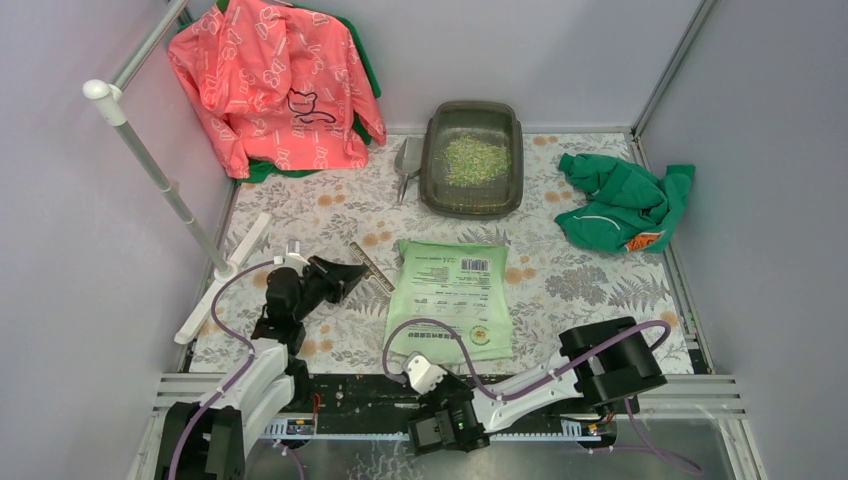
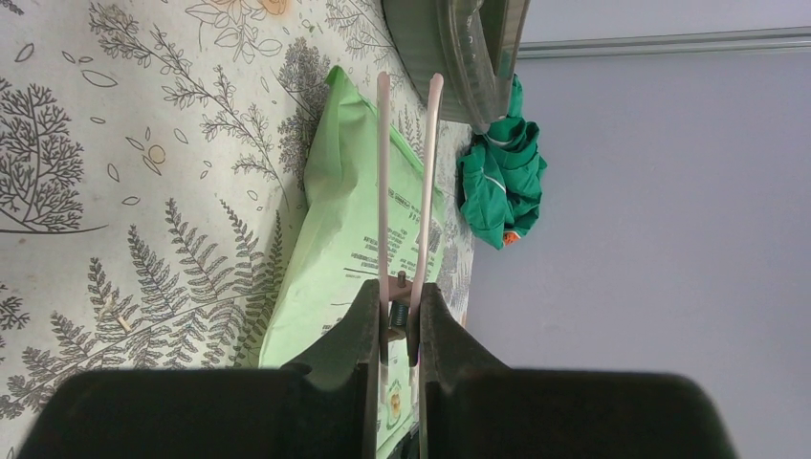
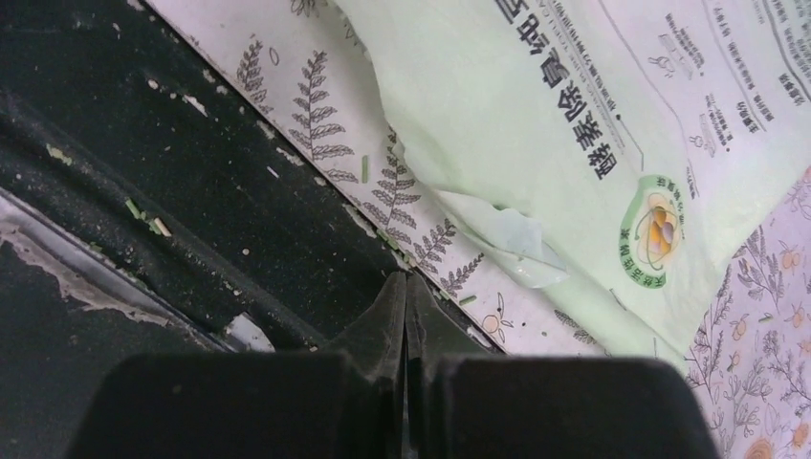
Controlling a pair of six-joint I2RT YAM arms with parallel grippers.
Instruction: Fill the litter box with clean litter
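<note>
The pale green litter bag (image 1: 452, 290) lies flat on the patterned mat, printed side up. In the right wrist view, its near edge shows a small pale fold (image 3: 524, 251). My right gripper is shut with its fingertips together and empty, beside that edge, over the dark strip along the mat's front. A long slim clip (image 2: 385, 182) with two pinkish arms is held in my left gripper, just left of the bag. The dark litter box (image 1: 431, 180) stands at the back, with some greenish litter (image 1: 475, 161) in its middle.
A metal scoop (image 1: 407, 162) leans by the box's left side. Green clothing (image 1: 630, 200) lies at the back right; a pink top (image 1: 280, 85) hangs back left near a white pole (image 1: 165, 190). Mat right of the bag is clear.
</note>
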